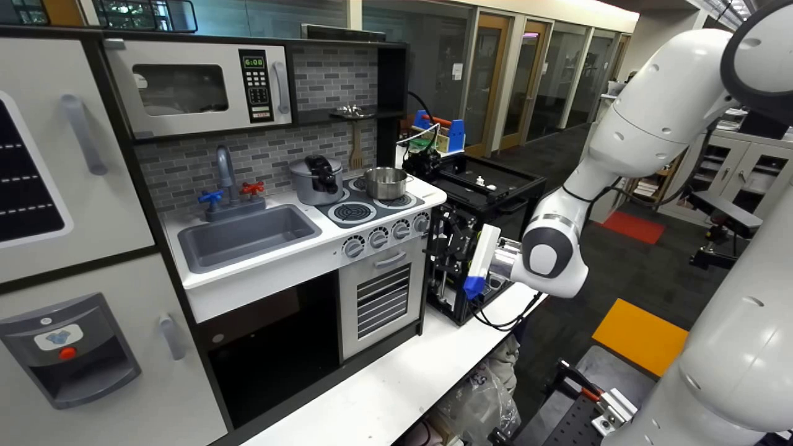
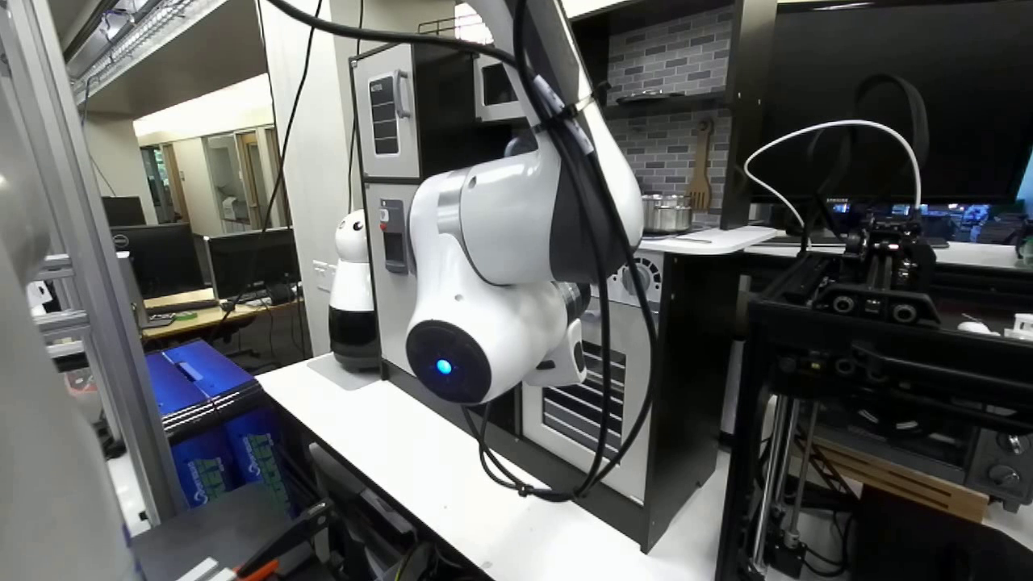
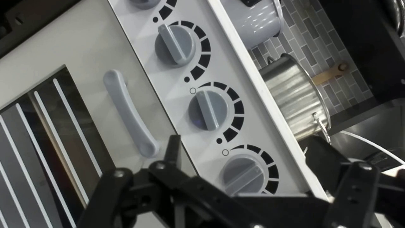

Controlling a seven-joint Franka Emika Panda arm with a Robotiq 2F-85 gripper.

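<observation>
In the wrist view my gripper is open, its two dark fingers spread wide along the bottom of the picture. Through the gap shows the lowest stove knob (image 3: 243, 174), turned to a different slant from the middle knob (image 3: 208, 110) and upper knob (image 3: 175, 45). Nothing appears held. From the side, the white wrist (image 1: 550, 256) stands to the right of the play stove, in front of a black machine that makes the fingers hard to pick out. A grey oven handle (image 3: 131, 114) lies left of the knobs.
A steel pot (image 1: 386, 183) and a grey lidded pot (image 1: 316, 181) stand on the stovetop. Left of them is the sink (image 1: 249, 234). The black machine (image 1: 490, 186) crowds the stove's right side. Bare white tabletop (image 1: 372, 397) runs along the front.
</observation>
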